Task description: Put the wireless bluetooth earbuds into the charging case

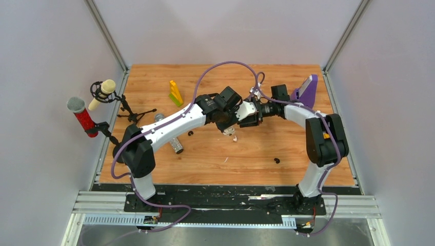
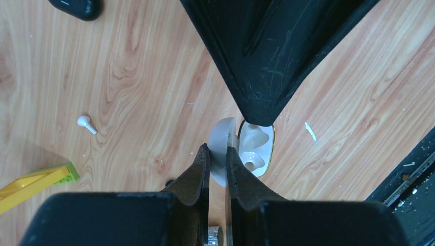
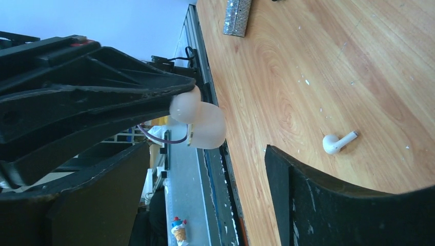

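My left gripper is shut on the white charging case (image 2: 256, 148), whose lid stands up between the fingers, earbud wells showing. In the left wrist view a black finger of the other gripper reaches over the case. My right gripper is part open; in its view the translucent-looking case (image 3: 208, 128) appears beside a dark finger of the other gripper. One loose white earbud lies on the table, also in the right wrist view (image 3: 336, 143). The top view hides most of the case under the arms.
A yellow-green object (image 1: 175, 93), a silver microphone (image 1: 177, 145), small black pieces (image 1: 277, 160) and a purple object (image 1: 308, 89) are on the wooden table (image 1: 215, 169). Mic stands occupy the left side. The front middle is fairly clear.
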